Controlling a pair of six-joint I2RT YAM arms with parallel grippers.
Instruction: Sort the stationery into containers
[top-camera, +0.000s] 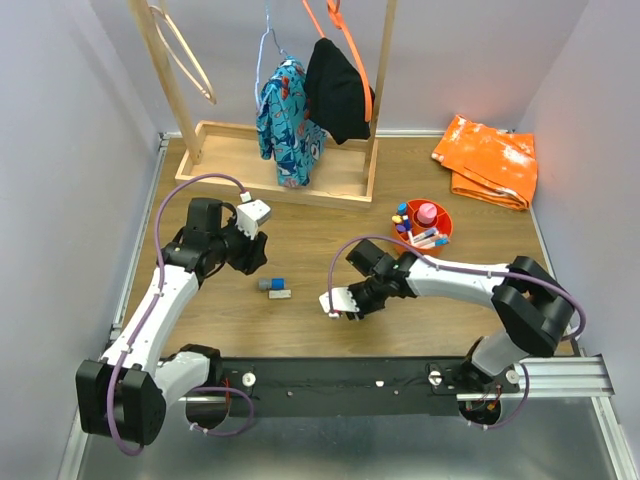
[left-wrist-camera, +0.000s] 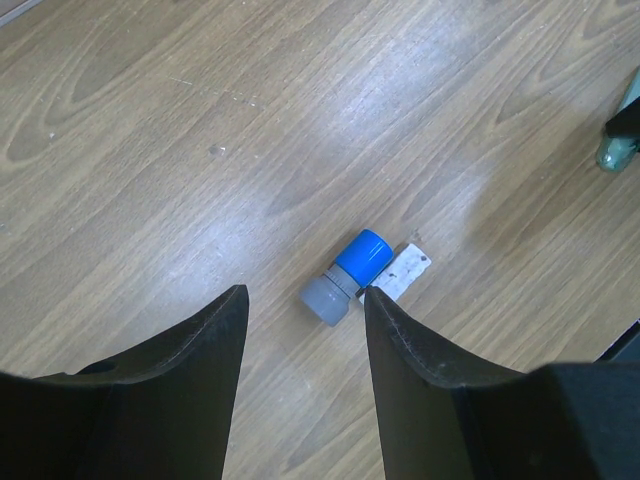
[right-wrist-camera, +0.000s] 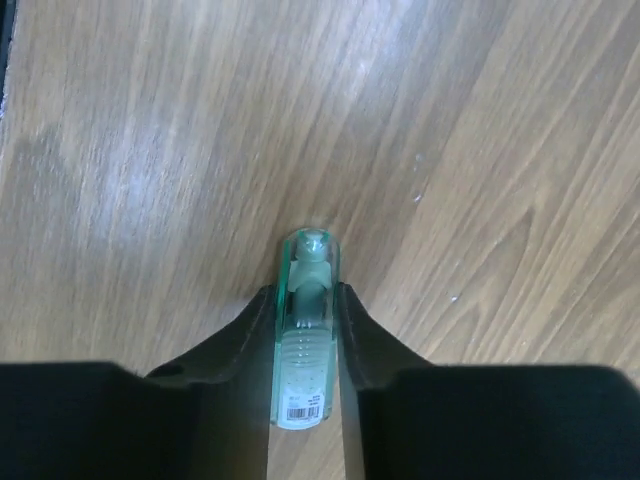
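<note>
A blue-and-grey glue stick (top-camera: 272, 284) lies beside a white eraser (top-camera: 280, 295) on the table's middle left. My left gripper (top-camera: 252, 258) hangs above and left of them, part open and empty; its wrist view shows the glue stick (left-wrist-camera: 345, 277) and eraser (left-wrist-camera: 397, 272) beyond its fingers. My right gripper is down at a teal translucent correction tape (right-wrist-camera: 304, 385), its fingertips on either side of it; whether they grip it is unclear. In the top view that item is hidden under the right gripper (top-camera: 352, 313).
A red round organizer (top-camera: 443, 215) with markers and a pink item stands at the back right. A wooden rack (top-camera: 220, 155) with a blue patterned garment and a black item hanging from it fills the back. An orange folded bag (top-camera: 490, 160) lies at the far right.
</note>
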